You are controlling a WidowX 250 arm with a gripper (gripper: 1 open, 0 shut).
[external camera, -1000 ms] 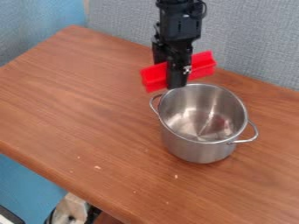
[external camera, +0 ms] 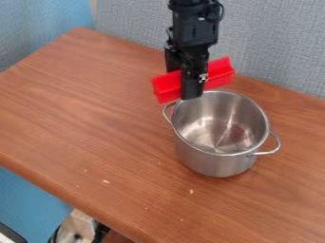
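My black gripper reaches down from the top, shut on a red block-like object that sticks out to both sides behind and around its fingers. The object is held raised just over the back left of a steel pot with two loop handles, which stands on the wooden table. Whether the object touches the rim cannot be told.
The wooden table is clear to the left and in front of the pot. A grey-blue padded wall lies behind it. At the bottom left, beyond the table edge, are blue flooring and some small clutter.
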